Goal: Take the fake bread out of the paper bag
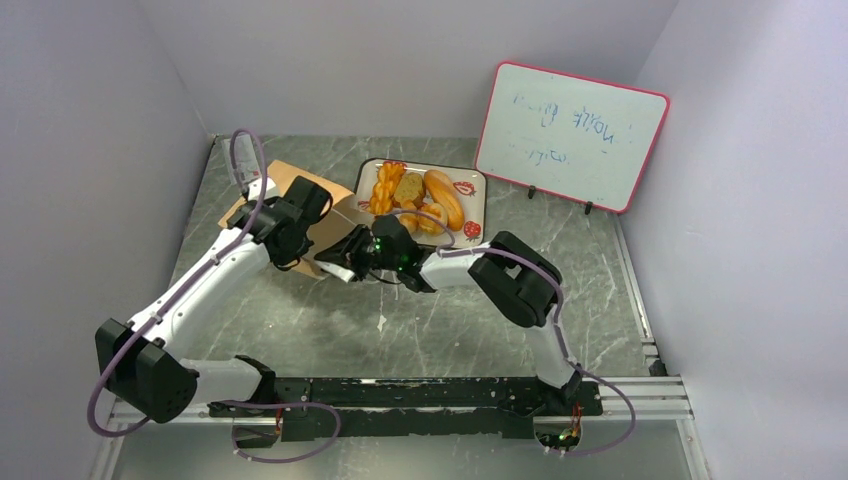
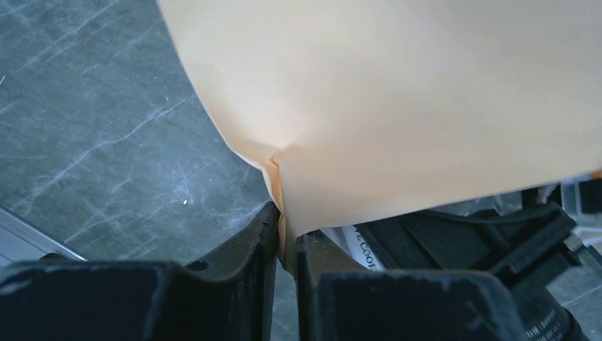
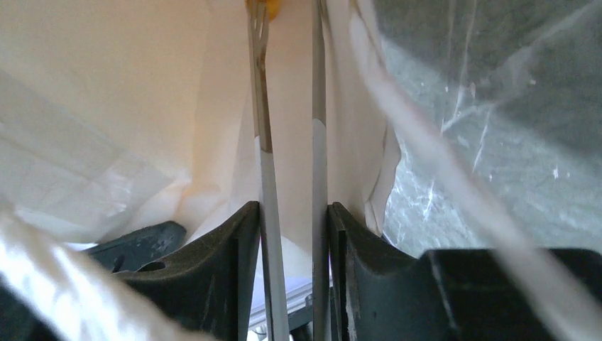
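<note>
The paper bag (image 1: 300, 180) lies tilted at the left of the table, its mouth toward my right arm. Pinched in my left gripper is a fold of the bag's edge. My right gripper stands open at the mouth, with two long thin strips (image 3: 320, 163) running from its fingers into the bag; a gap separates them. Deep inside, a small orange piece of fake bread (image 3: 270, 8) shows near the strips' far ends, mostly hidden. Several fake breads, among them a braided loaf (image 1: 385, 190) and a long loaf (image 1: 446, 200), rest on a tray (image 1: 478, 215).
A whiteboard (image 1: 570, 135) leans at the back right. A blurred pale strip (image 3: 454, 163) crosses close to the right wrist camera. Open table lies at the front middle and right.
</note>
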